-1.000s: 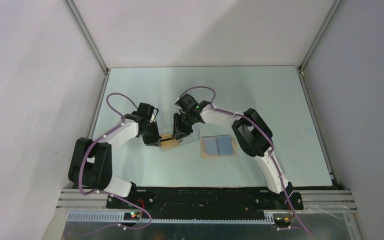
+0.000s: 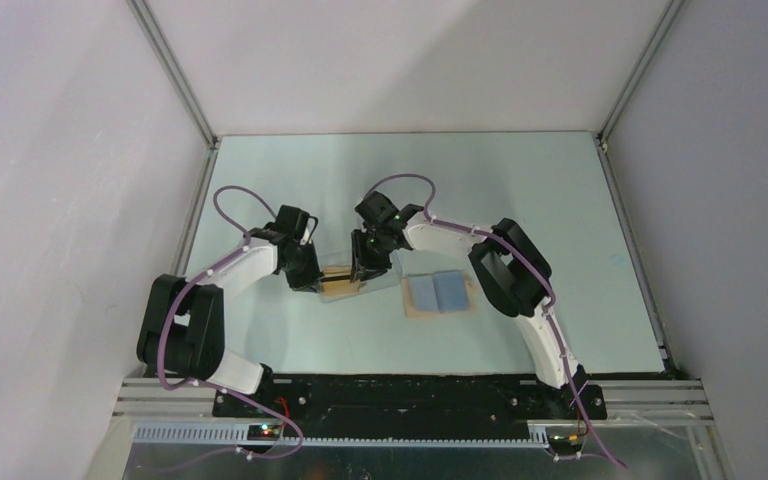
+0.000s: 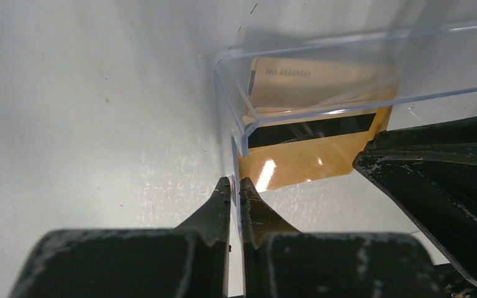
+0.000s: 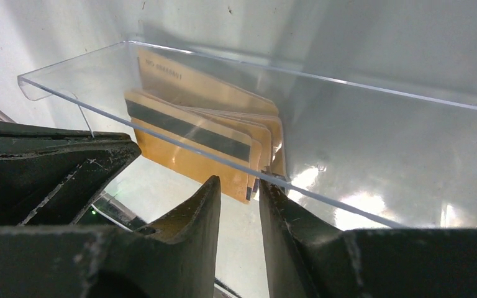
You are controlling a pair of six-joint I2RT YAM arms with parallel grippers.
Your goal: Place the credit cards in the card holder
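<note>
Gold cards (image 4: pixel 186 149) lie stacked at the left end of the clear card holder (image 3: pixel 447 49), one with a black stripe. My left gripper has its fingertips close together on either side of the holder's left end wall, beside the cards. My right gripper has its fingertips apart at the front of the holder, by the right edges of the cards and just below the rim. Part of it also shows large at the right of the left wrist view.
A tan mat with two blue-grey pieces (image 2: pixel 437 292) lies right of the holder in the top view. The back of the table (image 2: pixel 500 165) and both front corners are clear. Both arms flank the holder closely.
My right gripper and arm have shifted slightly to the right in the top view. The left arm looks unchanged.
</note>
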